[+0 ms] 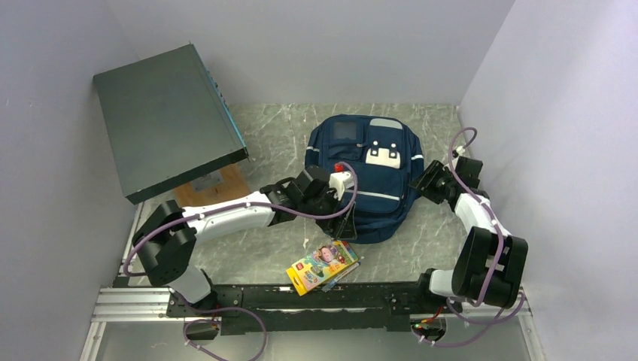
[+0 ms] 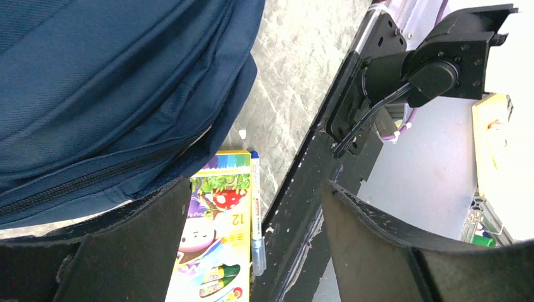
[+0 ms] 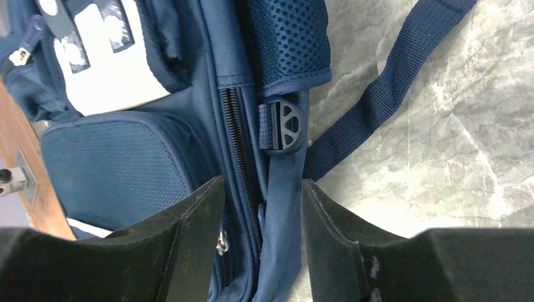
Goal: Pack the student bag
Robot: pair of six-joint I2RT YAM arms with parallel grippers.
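Note:
The navy backpack (image 1: 376,188) lies on the marble surface, pockets up; the right wrist view shows its side zipper, buckle (image 3: 284,126) and strap. A yellow illustrated pack (image 1: 320,267) (image 2: 214,251) and a pen (image 2: 255,201) lie beside its bottom, at the front edge. My left gripper (image 1: 338,226) hovers over the bag's lower part and the pack, fingers apart, empty. My right gripper (image 1: 423,180) is at the bag's right side, fingers apart above the zipper and side edge; nothing is visibly gripped.
A dark green panel (image 1: 165,113) over a wooden board (image 1: 211,194) fills the left. Walls enclose the back and sides. Bare marble shows around the bag.

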